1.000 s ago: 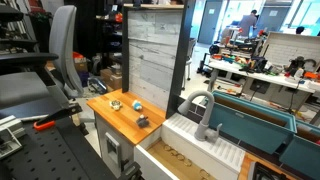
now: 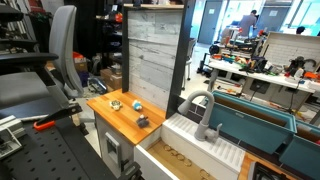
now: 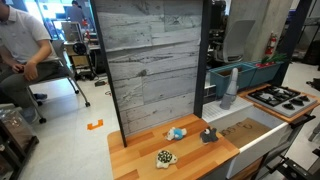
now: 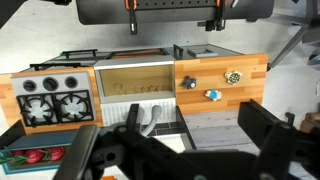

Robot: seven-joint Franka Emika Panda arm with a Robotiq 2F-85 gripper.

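Note:
In the wrist view my gripper stands open, its dark fingers wide apart, with nothing visible between them. Farther down from the camera, three small things lie apart on the wooden counter (image 4: pixel 220 103): a dark and silvery one (image 4: pixel 190 82), a pale yellowish one (image 4: pixel 233 76) and a blue and white one (image 4: pixel 213 95). Exterior view 2 shows the same pale piece (image 3: pixel 166 158), blue and white piece (image 3: pixel 177 133) and dark piece (image 3: pixel 209 135). Beside the counter is an open white basin (image 2: pixel 160 148) with a wood-coloured floor.
A grey faucet (image 2: pixel 205 112) rises behind the basin. Past it lies a stove top (image 3: pixel 280 98) with several burners. A tall grey plank panel (image 3: pixel 160 70) backs the counter. Red round items (image 4: pixel 32 156) sit in a bin at the wrist view's lower left.

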